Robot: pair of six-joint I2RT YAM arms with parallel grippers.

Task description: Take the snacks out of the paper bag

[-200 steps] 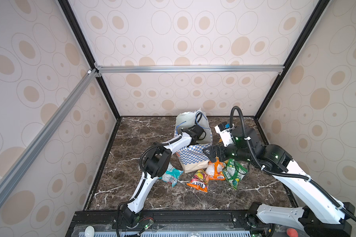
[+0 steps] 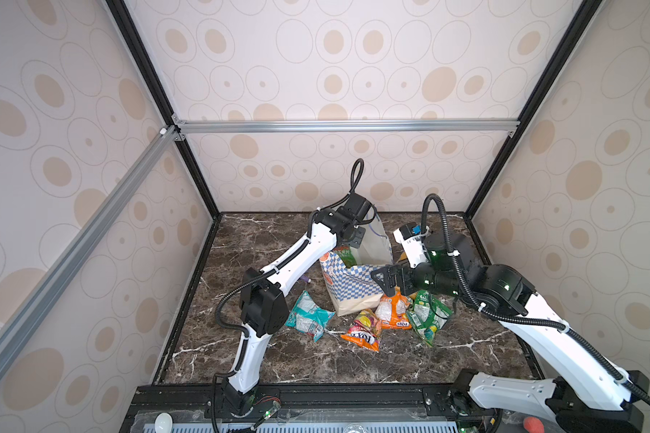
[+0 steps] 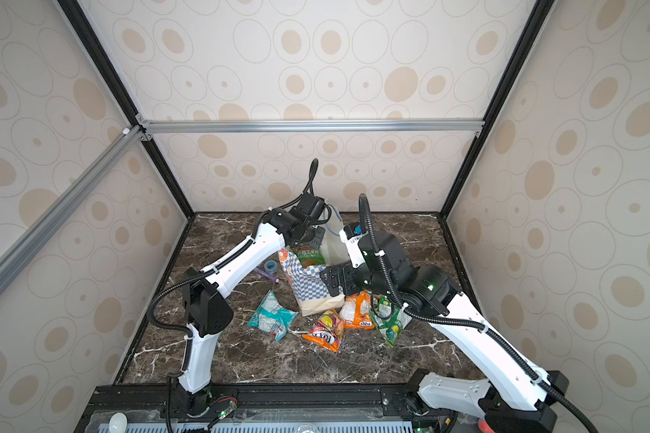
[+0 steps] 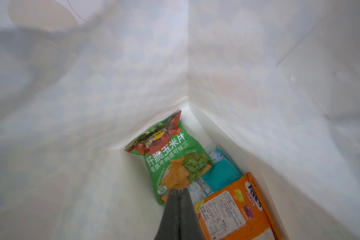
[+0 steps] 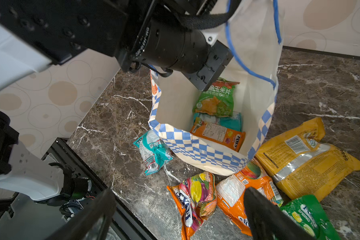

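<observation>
The paper bag (image 5: 204, 150), blue-and-white checked with a pale inside, stands open at the middle of the table. Inside it lie a green corn-chip packet (image 4: 178, 160), a teal packet (image 4: 222, 176) and an orange Fox's packet (image 4: 232, 210). Over the bag's mouth is my left gripper, its fingers together and nothing showing between them. The right wrist view has its fingertips in sight. My right gripper is open in front of the bag's right side, its fingers (image 5: 264, 218) wide apart with no packet gripped.
Outside the bag lie a teal packet (image 5: 152, 152), two orange packets (image 5: 196, 200) (image 5: 244, 192), a yellow packet (image 5: 308, 160) and a green packet (image 5: 310, 218). A tape roll (image 3: 271, 266) sits left of the bag. The table's left side is otherwise clear.
My left gripper closed down among the packets in the paper bag and caught none of them. My left arm has risen up and back out of the bag, from deep inside to above its mouth. The green packet inside now shows. The right arm has stayed still.
</observation>
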